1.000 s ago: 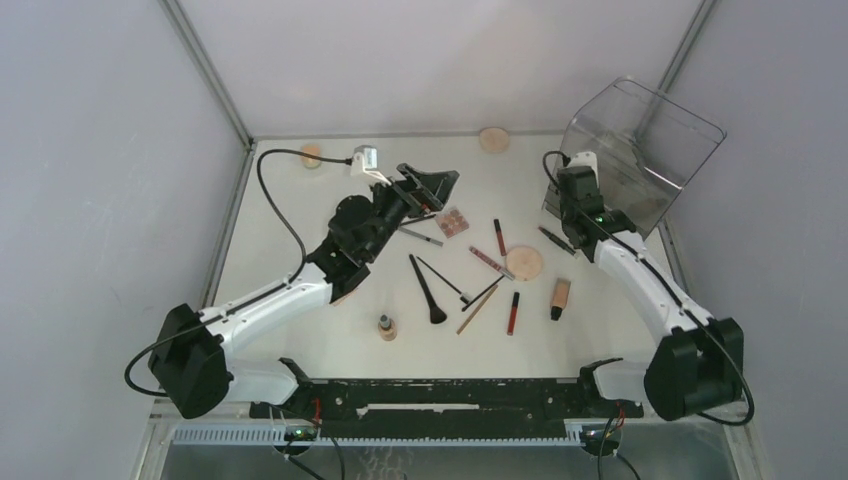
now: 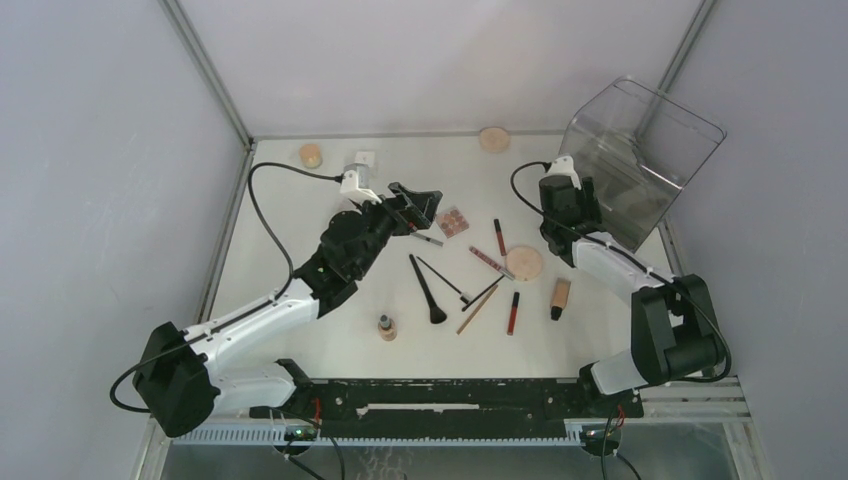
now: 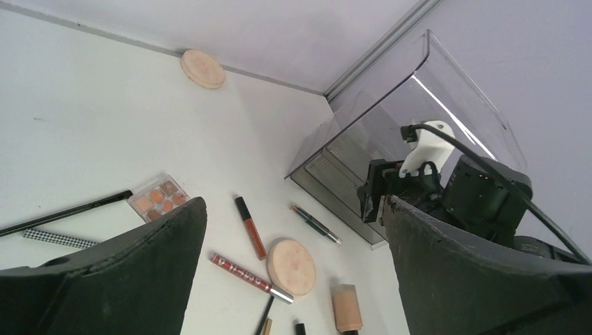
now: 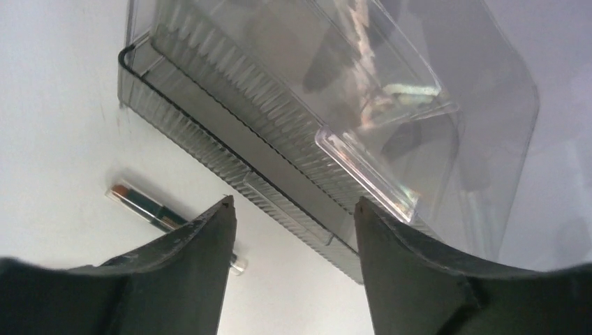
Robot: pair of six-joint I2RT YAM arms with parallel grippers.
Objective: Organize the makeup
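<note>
A clear acrylic organizer (image 2: 640, 160) stands at the back right. My right gripper is at its front, part open, with nothing seen between its fingers; a dark pencil-like tube (image 4: 150, 209) lies just beside it on the table. My left gripper hangs open over the middle-left. Below and around it lie an eyeshadow palette (image 2: 452, 222), a lip tube (image 2: 500, 236), a pink tube (image 2: 490, 263), a round compact (image 2: 524, 263), a foundation tube (image 2: 560, 298), a black brush (image 2: 428, 295) and several pencils.
Another compact (image 2: 494, 139) lies at the back edge, a small jar (image 2: 310, 155) at the back left, a bottle (image 2: 386, 328) near the front. The table's left side has free room. Walls close in on both sides.
My right gripper has moved left from over the organizer's front, its arm shifting too. My left arm has drawn back slightly down and left.
</note>
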